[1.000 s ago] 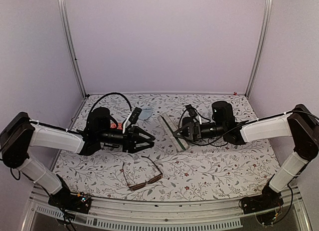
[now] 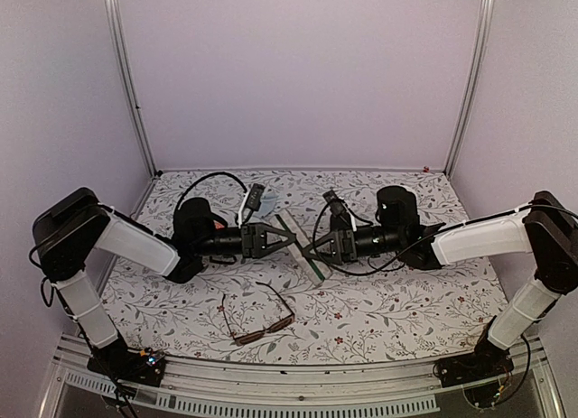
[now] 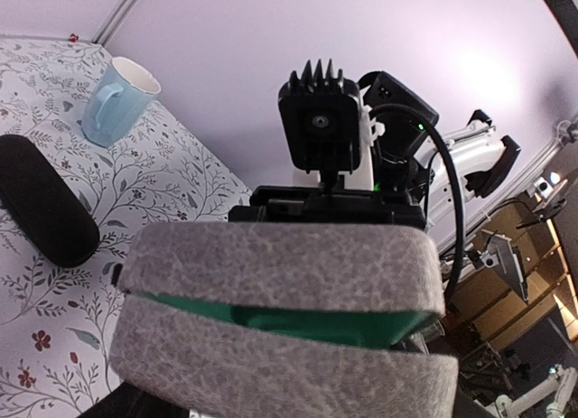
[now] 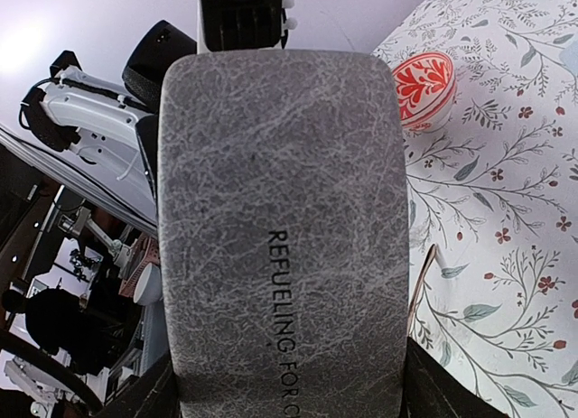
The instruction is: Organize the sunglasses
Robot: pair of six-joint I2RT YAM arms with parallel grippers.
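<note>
A grey marbled glasses case with green lining (image 3: 343, 323) is held in the air between both grippers at the middle of the top view, tilted and slightly parted along its seam in the left wrist view. My left gripper (image 2: 278, 239) is shut on one end, my right gripper (image 2: 321, 246) on it from the other side. A pair of brown sunglasses (image 2: 262, 332) lies with temples unfolded on the cloth, below and left of the case in the top view.
A light blue mug (image 3: 117, 102), a black oblong object (image 3: 45, 201) and a red-patterned round container (image 4: 424, 91) stand or lie toward the back, partly hidden by the arms. The front right of the table is clear.
My left gripper has moved right and toward the back, onto the case. My right gripper and the case have shifted slightly left.
</note>
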